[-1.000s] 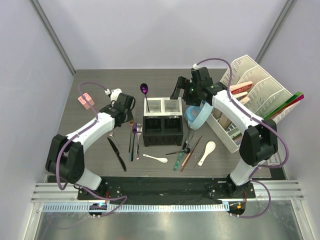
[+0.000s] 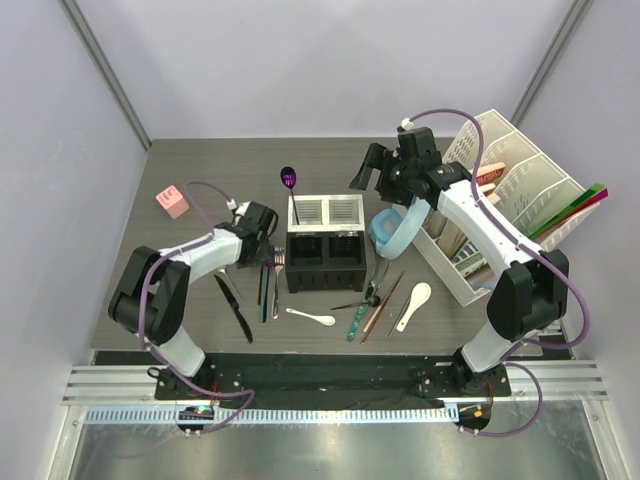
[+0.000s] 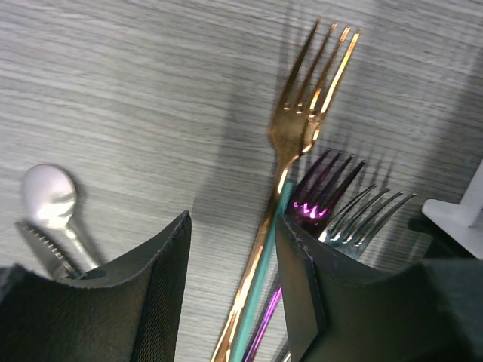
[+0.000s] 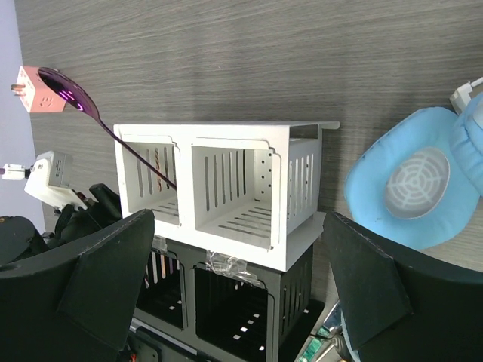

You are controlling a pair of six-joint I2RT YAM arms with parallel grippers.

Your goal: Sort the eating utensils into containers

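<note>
In the left wrist view my left gripper is part open just above a gold fork [image 3: 298, 128], a purple fork [image 3: 317, 200], a silver fork [image 3: 358, 230] and a teal handle [image 3: 258, 283], lying close together; a silver spoon [image 3: 49, 196] lies left. My right gripper hangs open above the utensil holder's white compartments [image 4: 226, 196] and black compartments [image 4: 234, 317]. A purple spoon [image 4: 79, 98] stands in a white compartment. Knives, white spoons [image 2: 414, 305] and other utensils lie on the table around the holder.
A large white rack [image 2: 460, 280] with boards fills the right side. A blue soft object [image 4: 407, 211] sits between holder and rack. A pink cube [image 2: 172, 201] lies at back left.
My left arm has moved down and toward the front over the forks since a second ago. My right arm has shifted slightly rightward and back.
</note>
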